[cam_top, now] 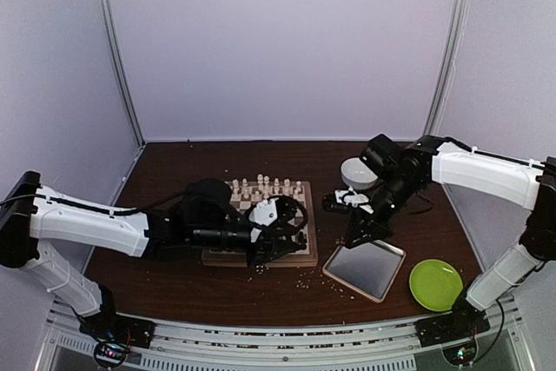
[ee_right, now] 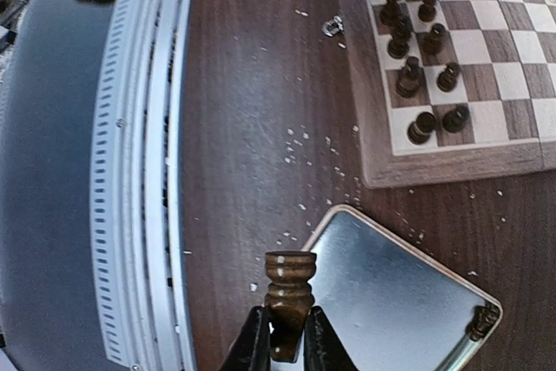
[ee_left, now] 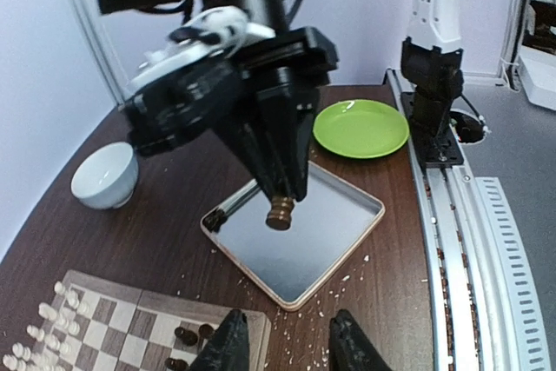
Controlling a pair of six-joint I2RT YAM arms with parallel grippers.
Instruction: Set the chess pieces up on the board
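Observation:
My right gripper is shut on a dark chess piece (ee_right: 290,288), held base outward above the metal tray (ee_right: 395,284). Over the near side of the chessboard (cam_top: 310,256), my left gripper stands open with nothing between its fingers. Pale pieces (cam_top: 262,187) line the board's far side. In the right wrist view, two rows of dark pieces (ee_right: 410,77) stand on the near side. Another dark piece (ee_right: 482,322) lies in a corner of the tray. From above, the left arm hides much of the board.
To the right of the tray lies a green plate (cam_top: 436,285). A white bowl (cam_top: 358,173) is behind the right arm. Small pale bits (cam_top: 306,282) and a small shiny object (ee_right: 333,25) lie on the table. The front left tabletop is mostly clear.

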